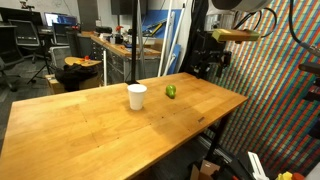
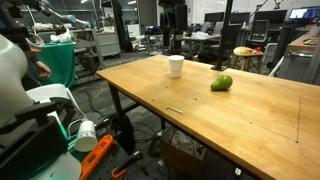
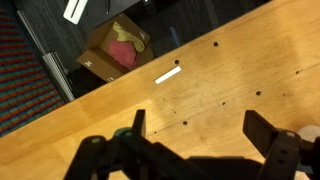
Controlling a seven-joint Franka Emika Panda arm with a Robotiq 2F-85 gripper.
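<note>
A white cup stands upright on the wooden table, left of a green, pear-shaped object. Seen from the other side, the cup is at the far part of the table and the green object lies nearer the middle. A small pale stick lies near one table edge. My gripper hangs above the table, its fingers spread wide with only bare wood visible between the tips. At the wrist view's right border, a pale round shape is partly cut off, possibly the cup.
Broad stretches of the table are bare. Beyond its edge, a cardboard box with crumpled cloth sits on the floor. A striped multicolored curtain hangs behind the arm.
</note>
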